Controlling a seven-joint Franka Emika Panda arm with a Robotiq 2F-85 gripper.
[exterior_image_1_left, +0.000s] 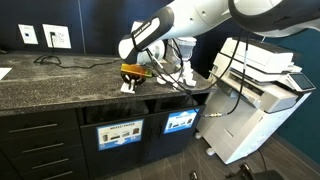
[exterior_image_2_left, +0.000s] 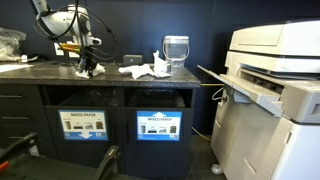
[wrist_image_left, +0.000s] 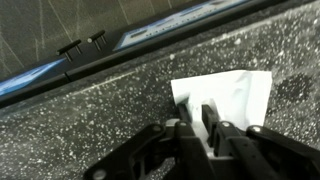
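A white sheet of cloth or paper (wrist_image_left: 245, 92) shows in the wrist view, over the speckled dark counter (wrist_image_left: 110, 125). My gripper is shut on its near left part, with white material showing between the fingertips. The far right part of the sheet spreads out flat beyond the fingers. From the first exterior view, the gripper (exterior_image_1_left: 130, 79) points down near the counter's front edge, the white sheet (exterior_image_1_left: 127, 88) at its tips. In the second exterior view, the white sheet (exterior_image_2_left: 90, 71) is at the counter's left part; whether it touches the surface is unclear.
A clear plastic container with a lid (exterior_image_2_left: 176, 50) and crumpled white cloths (exterior_image_2_left: 145, 70) occupy the counter to the right. Below are bins with a left label (exterior_image_2_left: 84, 125) and a right label (exterior_image_2_left: 158, 125). A large printer (exterior_image_2_left: 265, 100) stands at far right. A dark patch (wrist_image_left: 296, 87) marks the counter.
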